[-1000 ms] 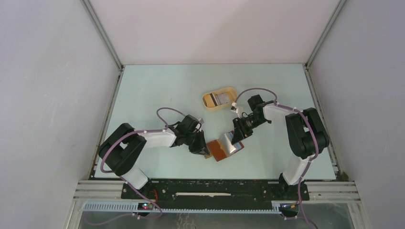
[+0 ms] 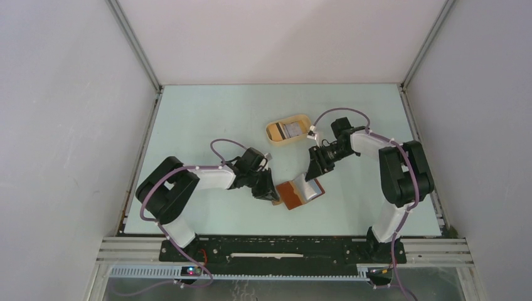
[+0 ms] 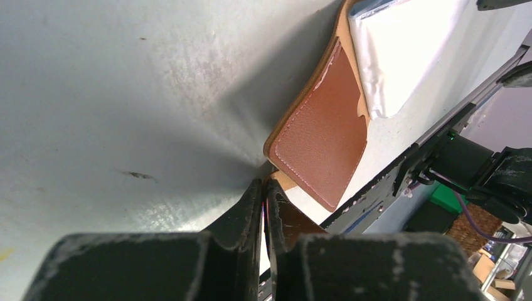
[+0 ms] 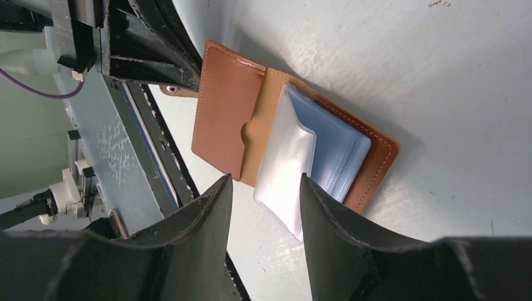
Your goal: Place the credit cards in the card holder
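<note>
The open brown card holder [image 2: 289, 194] lies flat at the near middle, its leather flap [image 3: 321, 127] to the left and white and clear card sleeves [image 4: 282, 164] on the right part. My left gripper is at the holder's left end, its fingers close together on the tan strap [image 3: 282, 180]. My right gripper hangs over the sleeves, fingers apart with nothing held between them.
A tan tray [image 2: 288, 130] with cards in compartments stands behind the holder. The table [image 2: 207, 106] is clear at the back left and at the right. The front rail runs close below the holder.
My right gripper has lifted and shifted back from lower over the sleeves. My left gripper and the holder have moved slightly to the right.
</note>
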